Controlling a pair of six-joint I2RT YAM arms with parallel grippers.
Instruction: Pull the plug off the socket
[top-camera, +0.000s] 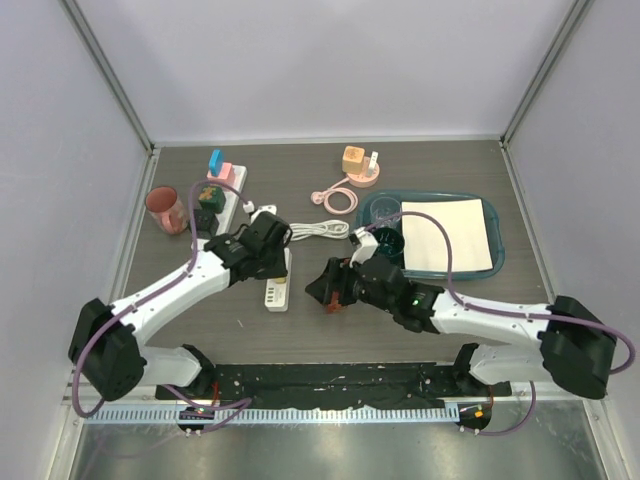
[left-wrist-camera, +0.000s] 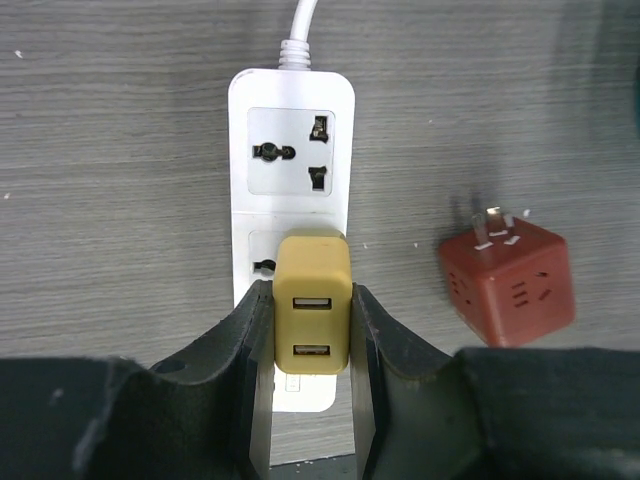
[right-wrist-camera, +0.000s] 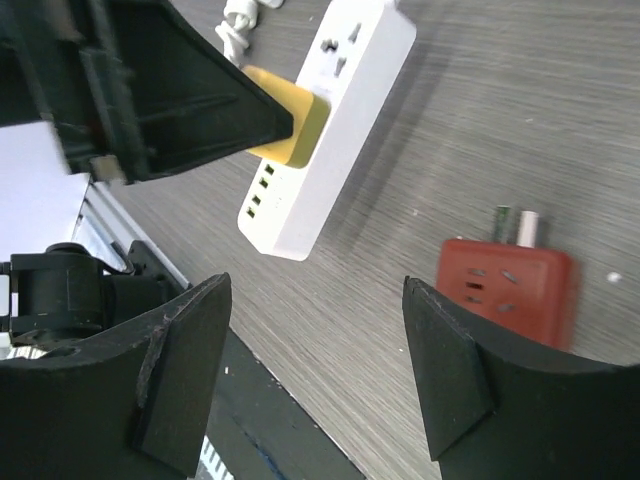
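Observation:
The yellow plug (left-wrist-camera: 312, 290) sits on the white power strip (left-wrist-camera: 290, 150), covering part of its second socket. My left gripper is shut on the plug, one finger against each side. From the right wrist view the plug (right-wrist-camera: 300, 115) shows beside a dark left finger, close against the face of the strip (right-wrist-camera: 320, 180); whether its pins are still in is hidden. My right gripper stands open with nothing between its fingers, to the right of the strip and close over the table.
A red cube-shaped adapter (left-wrist-camera: 510, 280) with upright metal pins lies right of the strip, near my right gripper. Behind are a coiled white cable (top-camera: 320, 230) and a teal tray (top-camera: 495, 250). A mug (top-camera: 165, 208) stands at the left.

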